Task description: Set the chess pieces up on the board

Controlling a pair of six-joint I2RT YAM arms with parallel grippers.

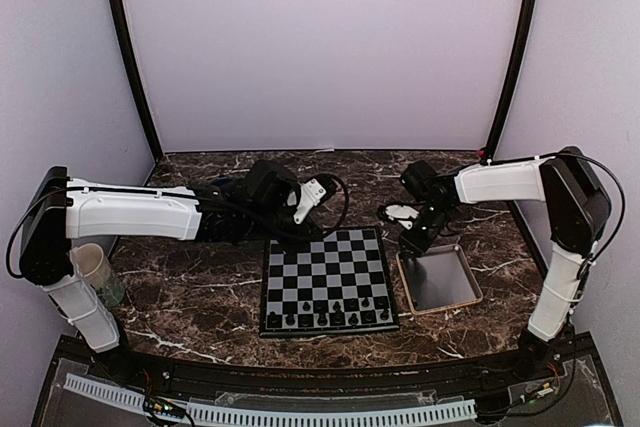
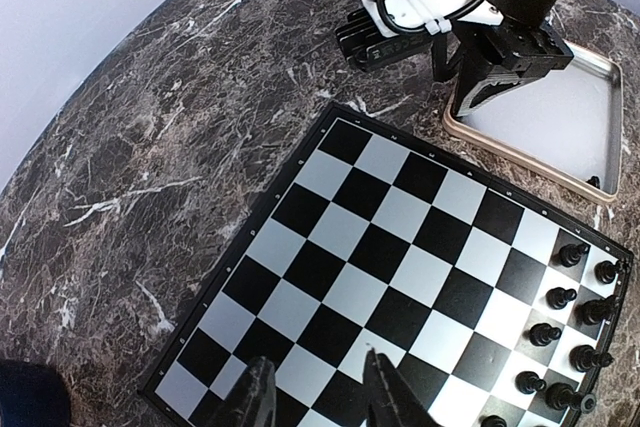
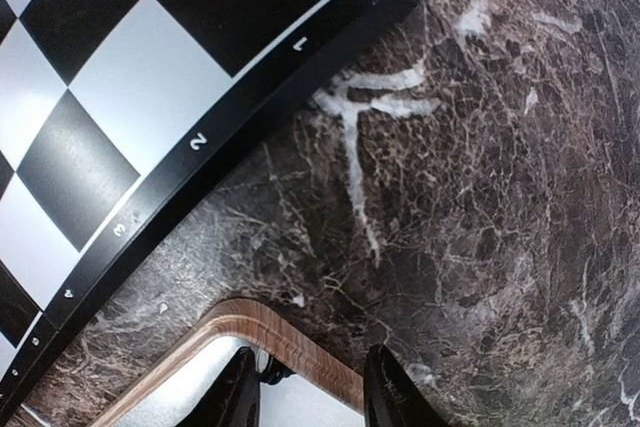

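Note:
The black and white chessboard (image 1: 325,267) lies mid-table, with several black pieces along its near side; in the left wrist view a black pawn (image 2: 573,254) and others stand in two rows. Over the far part of the board my left gripper is open, and only board squares show between its fingers. At the tray's far left corner, my right gripper has its fingers apart. A small dark piece (image 3: 275,372) shows inside that corner, beside the left finger and partly hidden; nothing is gripped.
The tray (image 1: 478,287) with its raised brown rim stands just right of the board. One dark piece (image 2: 594,182) lies at its near end. A cup-like container (image 1: 97,272) stands far left. The table behind the board is clear.

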